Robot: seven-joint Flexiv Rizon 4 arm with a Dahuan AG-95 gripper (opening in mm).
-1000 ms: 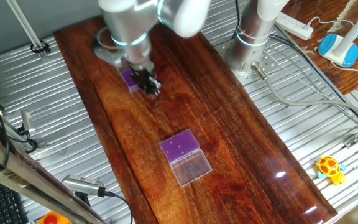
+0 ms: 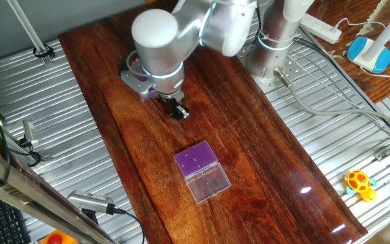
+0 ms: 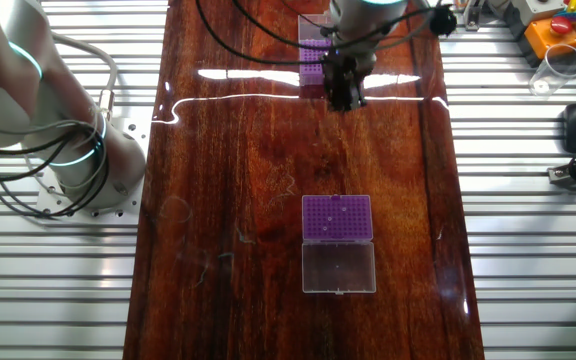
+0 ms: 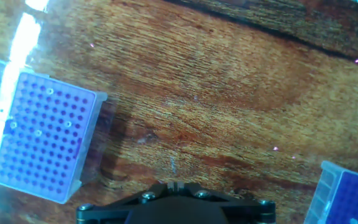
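Observation:
My gripper [image 2: 179, 114] hangs over the wooden table, between two purple racks in clear cases. In the wrist view its dark fingertips [image 4: 176, 186] meet at the bottom centre; nothing can be made out between them. The nearer rack [image 2: 196, 158] lies open at mid-table, its clear lid [image 2: 208, 183] folded flat and a few pale dots in its holes. Behind the gripper is the far rack [image 3: 312, 65], partly covered by the arm and cables. The wrist view has one rack [image 4: 42, 137] with several small pale pieces at left and another [image 4: 356, 202] cut off at lower right.
Bare wood [image 2: 249, 163] surrounds the nearer rack. Dark cables [image 3: 268, 60] loop beside the gripper. Off the table stand a clear cup [image 3: 558, 70] and a toy turtle [image 2: 359, 181]. Glare crosses the far end of the table.
My arm and gripper have moved right and a little toward the nearer rack, away from the far rack. Both racks stay where they were.

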